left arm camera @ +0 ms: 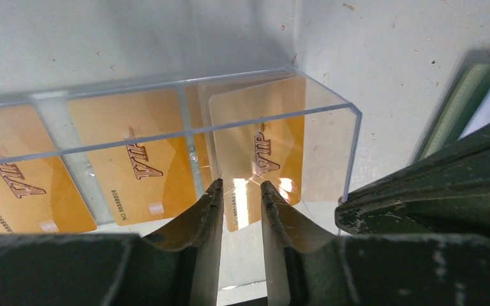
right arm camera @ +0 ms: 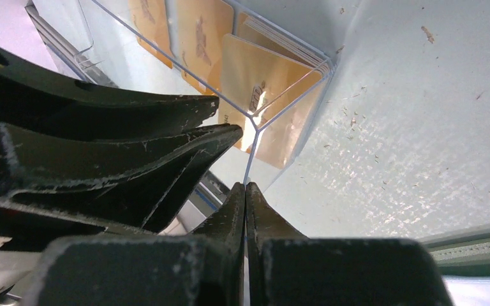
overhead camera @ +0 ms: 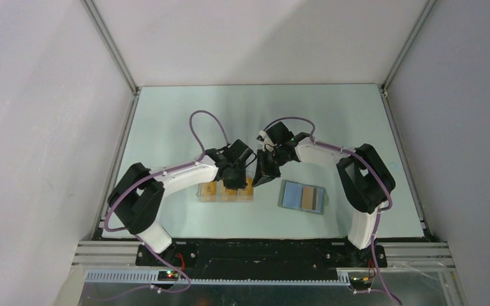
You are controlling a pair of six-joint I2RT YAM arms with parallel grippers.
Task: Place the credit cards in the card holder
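Observation:
A clear plastic box [overhead camera: 208, 198] holds gold cards in three upright groups, seen closest in the left wrist view. One gold card [left arm camera: 279, 148] in the rightmost group leans forward, apart from those behind it. My left gripper is partly open, its fingertips over that card's lower part; contact cannot be made out. The right gripper is shut at the box's front right corner, with nothing visible between its fingers. A flat grey-green card holder [overhead camera: 285, 206] lies to the right, with blue and brown panels showing.
The left and middle gold cards [left arm camera: 141, 171] stand beside the rightmost group. Both grippers are close together at the box, and the left gripper fingers loom large in the right wrist view. Bare table lies behind the box and around the card holder.

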